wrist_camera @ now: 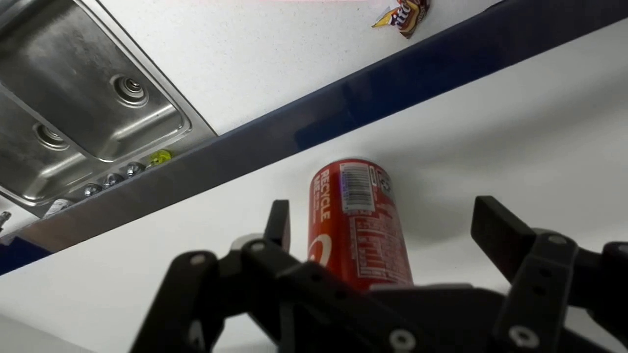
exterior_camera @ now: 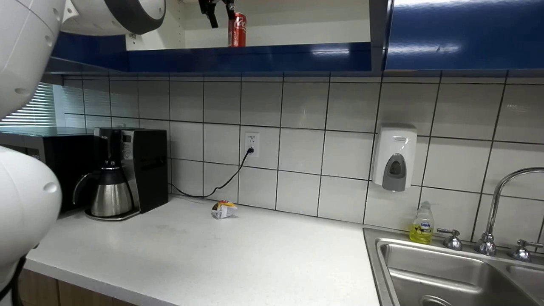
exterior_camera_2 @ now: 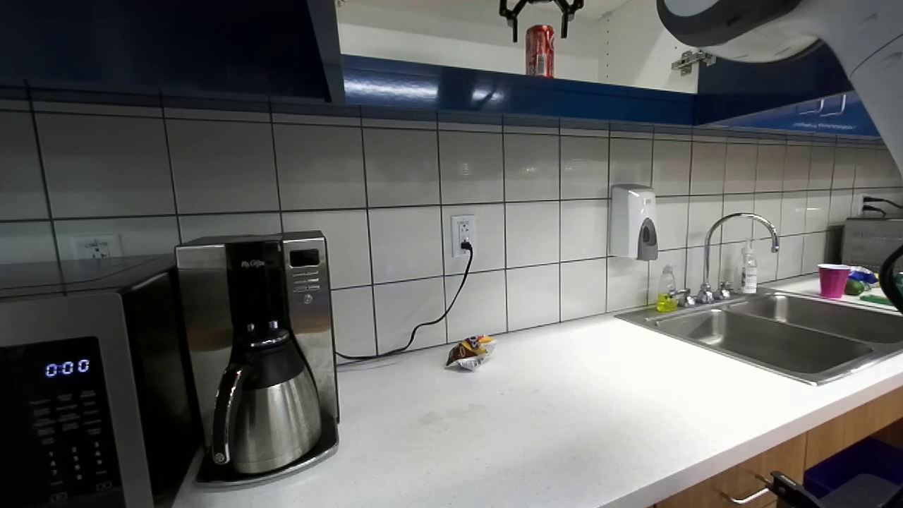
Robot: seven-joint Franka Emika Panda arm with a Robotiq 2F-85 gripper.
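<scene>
A red soda can [exterior_camera: 237,30] stands upright on the shelf of the blue-edged cabinet, near its front edge. My gripper [exterior_camera_2: 539,35] is open at the can's upper part, its fingers spread to either side with gaps between them and the can in exterior view 2. From the wrist, the can [wrist_camera: 359,223] shows its barcode side between the two fingertips of the gripper, closer to the left one. The can's near end is hidden behind the gripper body. Only the finger ends of the gripper [exterior_camera: 218,11] show at the top of exterior view 1.
The cabinet's blue front edge [exterior_camera: 255,58] runs below the can. On the counter [exterior_camera: 285,260] lie a snack bag [exterior_camera: 223,209] and, to the left, a coffee maker [exterior_camera_2: 262,355] beside a microwave [exterior_camera_2: 72,381]. A sink [exterior_camera: 443,275] is at the right. Mid-counter is clear.
</scene>
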